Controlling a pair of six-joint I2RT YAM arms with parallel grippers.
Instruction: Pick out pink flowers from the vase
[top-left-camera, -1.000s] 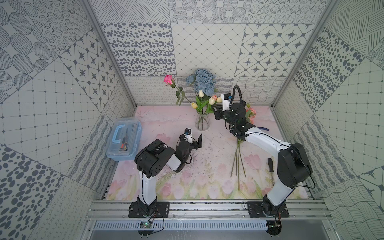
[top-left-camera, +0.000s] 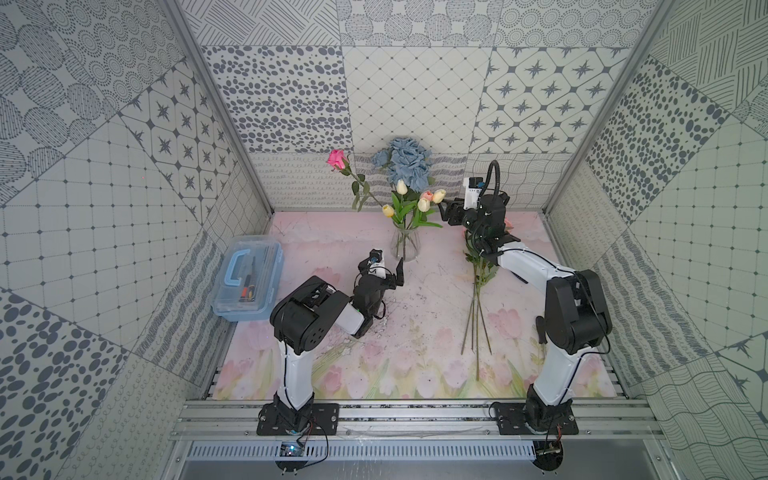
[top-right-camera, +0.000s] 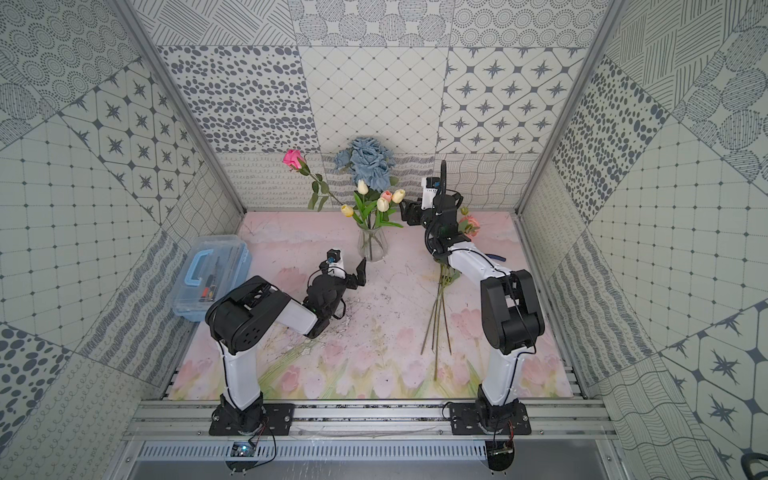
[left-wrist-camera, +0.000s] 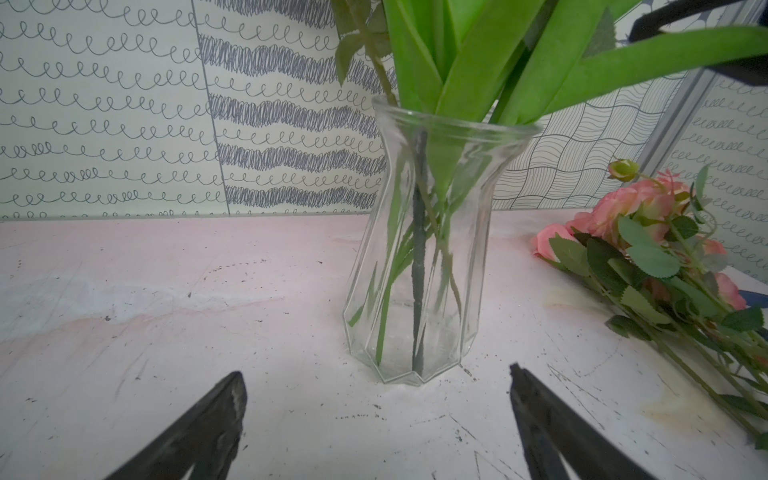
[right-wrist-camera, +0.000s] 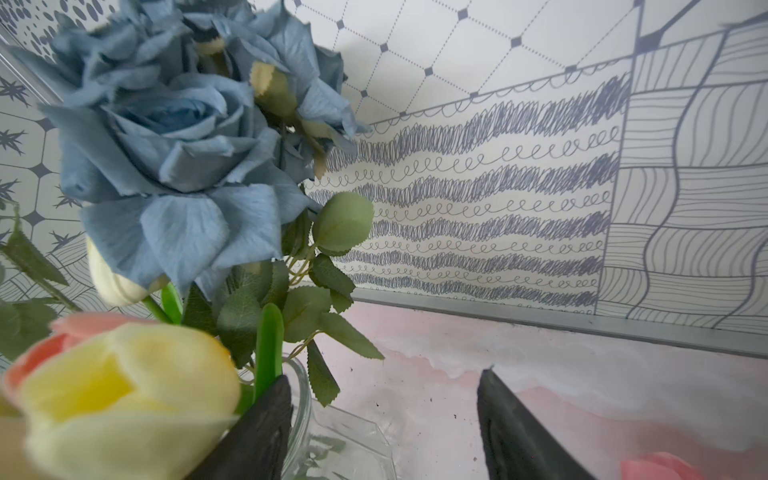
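The glass vase (left-wrist-camera: 412, 336) holds blue roses (top-left-camera: 408, 164), a pink rose (top-left-camera: 336, 159) leaning left, and white, yellow and pinkish tulips (top-left-camera: 425, 203). My left gripper is open low in front of the vase, with nothing between its fingers. My right gripper is open at the height of the tulip heads, just right of the bouquet; a yellow-and-pink tulip (right-wrist-camera: 128, 392) is close by its left finger, outside the opening.
Pink flowers with long stems (left-wrist-camera: 640, 224) lie on the table right of the vase, under the right arm. A clear blue toolbox (top-left-camera: 246, 280) sits at the left. Tool handles (top-left-camera: 541, 328) show at the right. The table's back left is clear.
My right gripper has moved to the right and toward the back, still near the tulips, with the arm's elbow swinging inward. My left gripper has shifted slightly forward toward the vase.
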